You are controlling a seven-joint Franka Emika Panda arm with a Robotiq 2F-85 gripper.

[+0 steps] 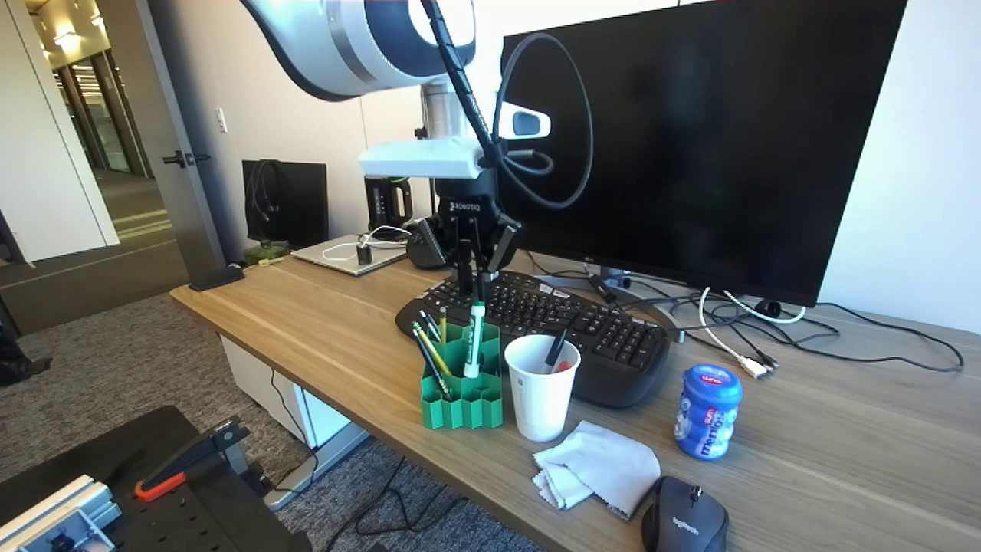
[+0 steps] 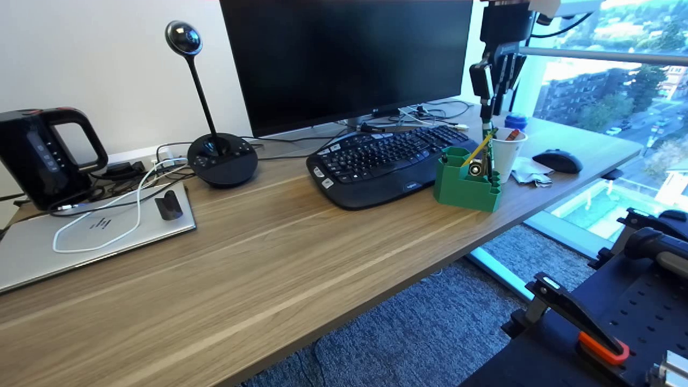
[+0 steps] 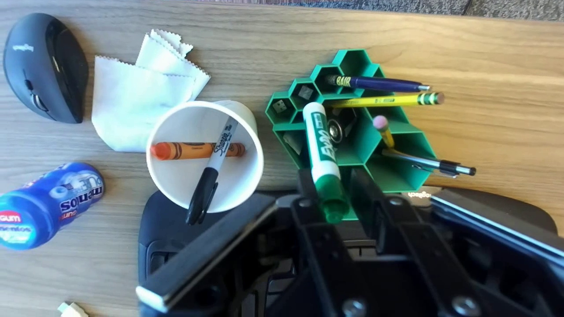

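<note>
A white marker with a green cap (image 3: 320, 140) is being let go above the green honeycomb pen holder (image 3: 404, 182), cap up and slightly tilted. Around the cap are the fingers of my gripper, which is part open. In the wrist view a gap shows between the cap and the right finger; the left finger (image 3: 306, 185) is close to or touching the cap. From exterior view 1, the gripper (image 1: 475, 285) points straight down over the holder (image 1: 462, 414). The marker's lower end is in view above the cells.
A purple pen (image 3: 380, 83), a yellow pencil (image 3: 388, 100) and a silver pen (image 3: 431, 162) lean out of the holder. Close beside it stands a white cup (image 3: 243, 113) holding a crayon and black Sharpie. The keyboard (image 1: 634, 354) lies behind; bare desk (image 2: 258, 284) stretches left in exterior view 2.
</note>
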